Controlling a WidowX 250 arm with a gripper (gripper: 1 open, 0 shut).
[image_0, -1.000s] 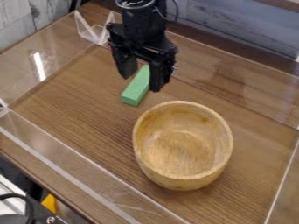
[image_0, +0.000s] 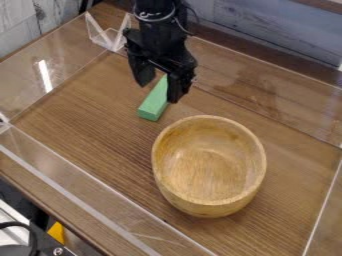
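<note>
A green block (image_0: 155, 103) lies on the wooden table, above and left of a large beige bowl (image_0: 209, 170). My black gripper (image_0: 162, 76) is over the upper part of the block, fingers apart and open, with nothing seen held. The top end of the block is partly behind the gripper.
The wooden table (image_0: 80, 130) is mostly clear to the left and right. A clear plastic object (image_0: 107, 32) sits at the back left. Clear walls or edges border the table, and cables lie at the lower left.
My gripper has shifted a little to the left over the green block and turned somewhat. The block and bowl look unmoved.
</note>
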